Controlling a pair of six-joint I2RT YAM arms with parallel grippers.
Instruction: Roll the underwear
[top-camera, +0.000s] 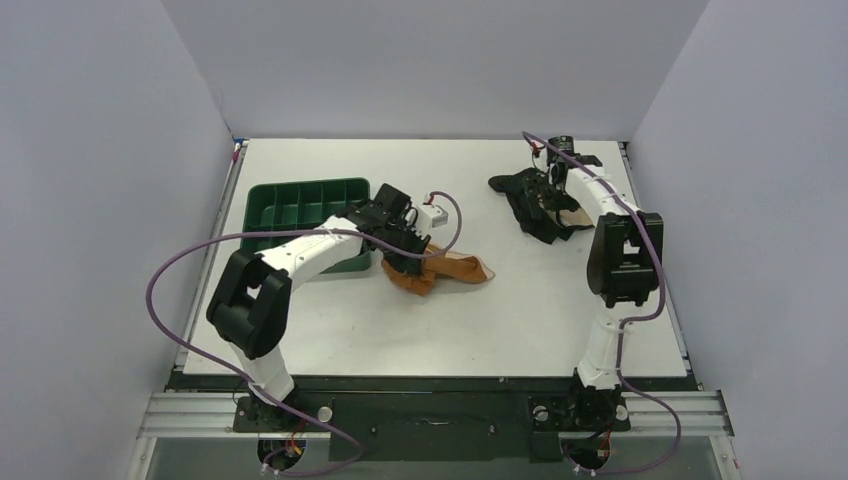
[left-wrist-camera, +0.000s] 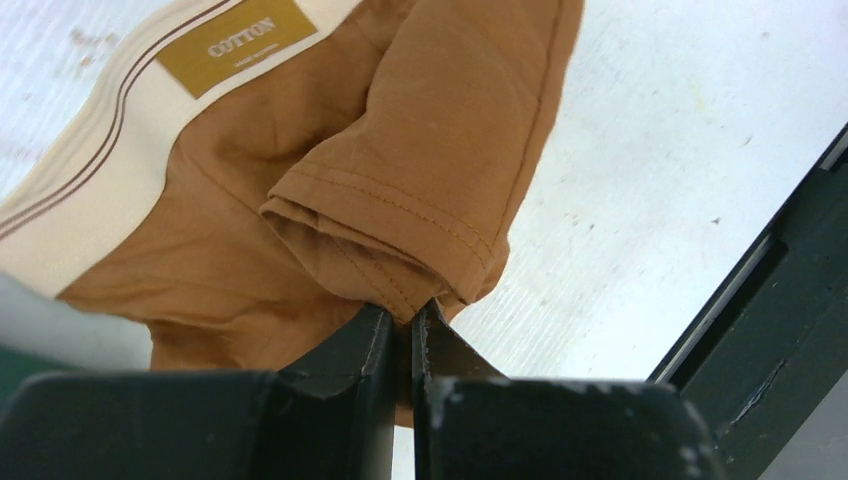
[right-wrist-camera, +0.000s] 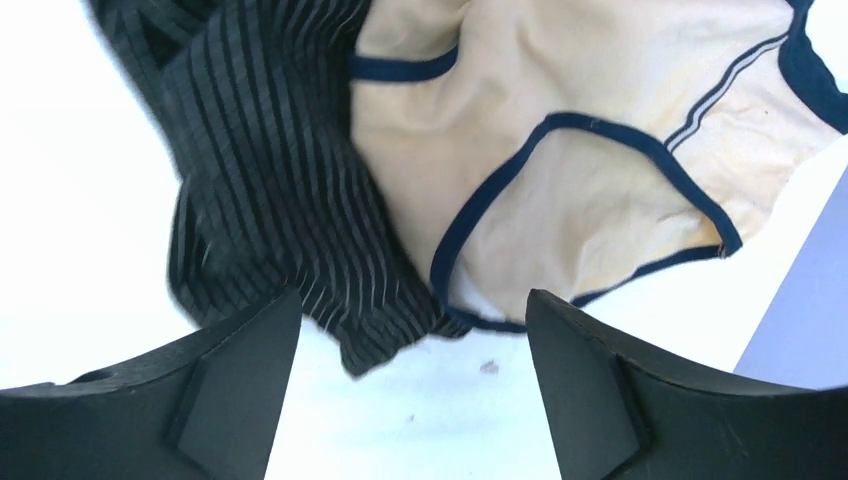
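Note:
Brown underwear (left-wrist-camera: 430, 150) with a cream waistband marked COTTON fills much of the left wrist view. My left gripper is shut on a fold of it, and the rest spreads out loose and crumpled. From above, the brown cloth (top-camera: 460, 268) lies right of the green box, partly covered by the left arm. Far right, my right gripper is part open, its fingers apart with no cloth between the tips. Ahead of it lie black ribbed underwear (right-wrist-camera: 270, 170) and cream underwear with navy trim (right-wrist-camera: 590, 200), crumpled against each other.
A green compartment box (top-camera: 300, 190) stands at the back left, close by the left gripper. The white table (top-camera: 450, 335) is bare in its front middle and between the two cloth heaps. A wall borders the right side.

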